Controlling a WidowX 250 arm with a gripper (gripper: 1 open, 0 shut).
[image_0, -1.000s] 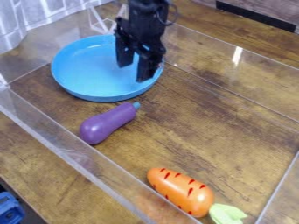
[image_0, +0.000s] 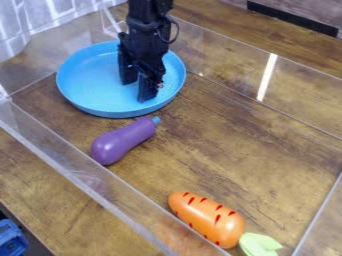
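Observation:
My dark gripper (image_0: 140, 75) is lowered over the right half of a blue plate (image_0: 87, 85), its fingers down near the plate's surface. Its opening and anything between the fingers are hard to make out. A purple toy eggplant (image_0: 123, 141) lies on the wooden surface just in front of the plate. A toy carrot (image_0: 206, 216) with a pale green top lies at the bottom right.
Clear low walls (image_0: 67, 170) border the work area on several sides. A blue object (image_0: 8, 236) sits outside at the bottom left. The wooden middle and right of the area are otherwise free.
The gripper has moved down and slightly left into the plate, and its fingers look narrower. The eggplant and carrot have not moved.

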